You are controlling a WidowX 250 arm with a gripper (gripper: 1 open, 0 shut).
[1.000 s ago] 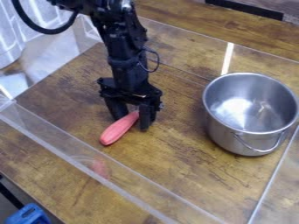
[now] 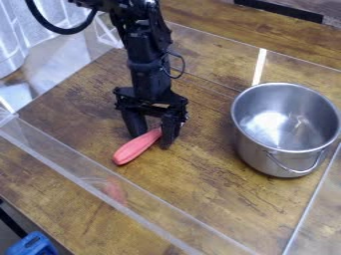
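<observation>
In the camera view my black gripper (image 2: 150, 122) is low over the wooden surface at the centre, right at a pink elongated object (image 2: 134, 149). The far end of the pink object lies under or between the fingers and is partly hidden. Whether the fingers are closed on it I cannot tell. To the right stands a steel pot (image 2: 284, 120) with a wire handle on its near side.
Clear plastic walls run along the left and front of the wooden surface (image 2: 200, 199). A blue object (image 2: 38, 245) sits at the bottom left corner. Bare wood lies behind the pot and at the front centre.
</observation>
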